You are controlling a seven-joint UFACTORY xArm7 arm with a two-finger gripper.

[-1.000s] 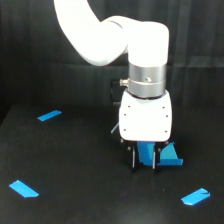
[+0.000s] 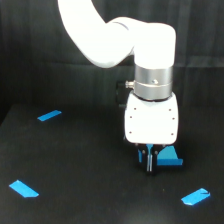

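Note:
My gripper (image 2: 150,160) points straight down at the dark table from its white hand, right of the middle in the camera view. Its dark fingertips appear close together, low against a blue object (image 2: 172,157). Much of that object is hidden by the hand and fingers; its right side shows as a sloping shape with a flat lower edge. Whether any of the blue is pinched between the fingers cannot be made out.
Blue strips lie flat on the table (image 2: 90,185): one strip (image 2: 49,116) at the back left, another (image 2: 24,189) at the front left, a third (image 2: 195,197) at the front right. Open table spreads to the left. A dark curtain (image 2: 30,50) hangs behind.
The hand has shifted slightly right and a little lower. Its fingers, well apart a second ago, now look closer together. The strips have stayed put.

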